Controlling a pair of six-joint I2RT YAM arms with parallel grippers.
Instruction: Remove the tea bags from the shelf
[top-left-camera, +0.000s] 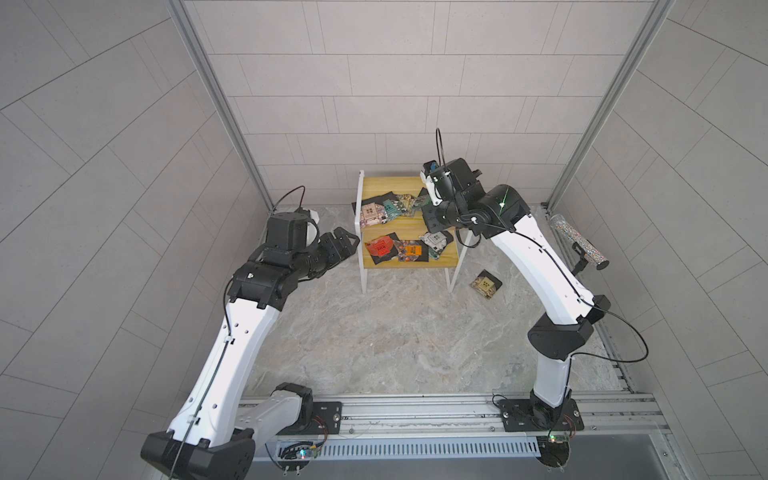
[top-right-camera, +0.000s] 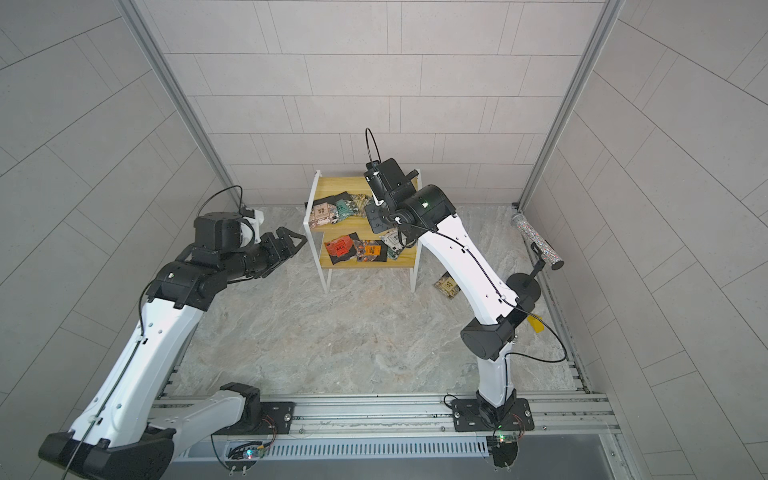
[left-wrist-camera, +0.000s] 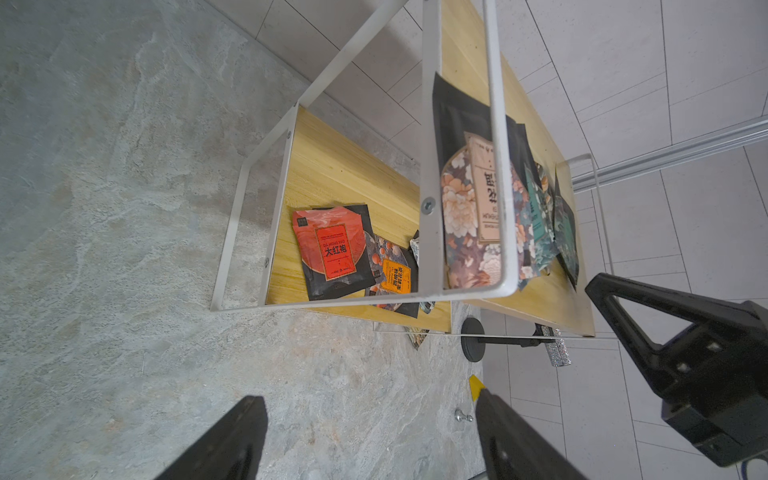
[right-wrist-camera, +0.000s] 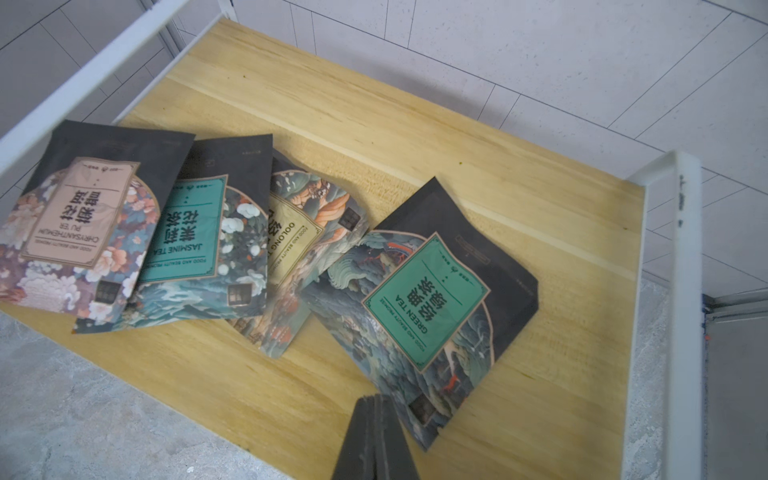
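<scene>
On the wooden shelf (top-left-camera: 388, 184), the upper board holds chrysanthemum (right-wrist-camera: 84, 216), jasmine (right-wrist-camera: 188, 232), oolong (right-wrist-camera: 292, 232) and green tea bags (right-wrist-camera: 428, 304). The lower board holds a red bag (left-wrist-camera: 336, 248), an orange-label bag (left-wrist-camera: 392, 276) and a pale bag (top-left-camera: 436, 244). My right gripper is over the upper board at the green tea bag's lower edge, shut with nothing seen between its fingers. My left gripper is open, to the left of the shelf.
A tea bag (top-left-camera: 485, 284) lies on the floor right of the shelf. A speckled cylinder on a stand (top-left-camera: 576, 240) is by the right wall. The floor in front of the shelf is clear.
</scene>
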